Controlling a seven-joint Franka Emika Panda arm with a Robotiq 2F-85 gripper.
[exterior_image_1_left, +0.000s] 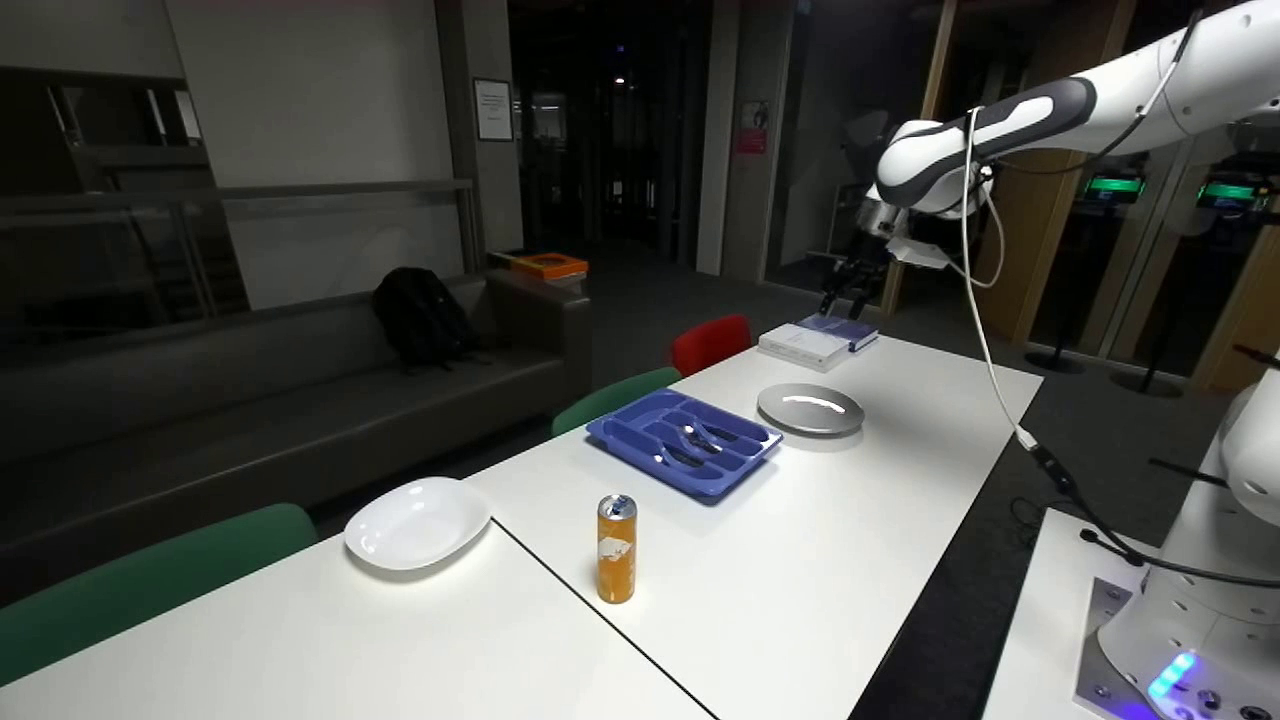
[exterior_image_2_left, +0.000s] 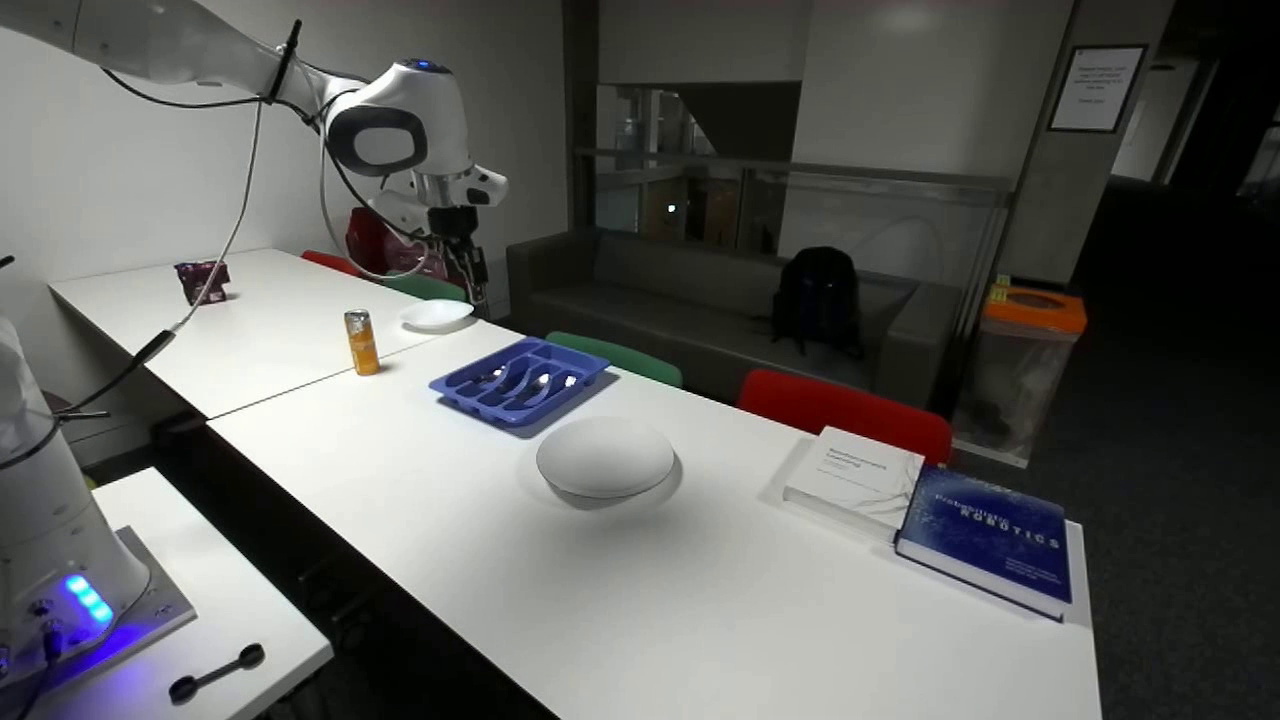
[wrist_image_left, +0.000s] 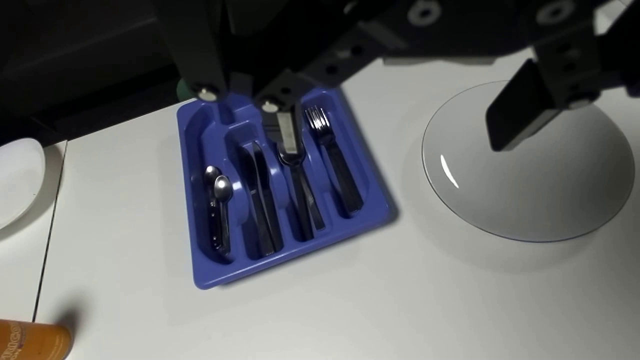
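Observation:
My gripper is open, its fingers wide apart and nothing between them. It hangs in the air, clear of the table. In the wrist view its left finger overlaps a blue cutlery tray (wrist_image_left: 286, 247), while the right one crosses the edge of a grey plate (wrist_image_left: 528, 192). Forks (wrist_image_left: 339, 162), spoons (wrist_image_left: 223, 189) and knives (wrist_image_left: 264, 204) lie in separate compartments of the tray. An orange can (exterior_image_1_left: 617, 558) stands upright near the table seam. Beyond it sits a white dish (exterior_image_1_left: 417, 524).
Two books, one white (exterior_image_2_left: 854, 474) and one blue (exterior_image_2_left: 986, 528), lie at one end of the table. A dark red packet (exterior_image_2_left: 202, 282) stands at the other end. Chairs line the sofa side. Bare tabletop (exterior_image_2_left: 720, 600) surrounds the plate.

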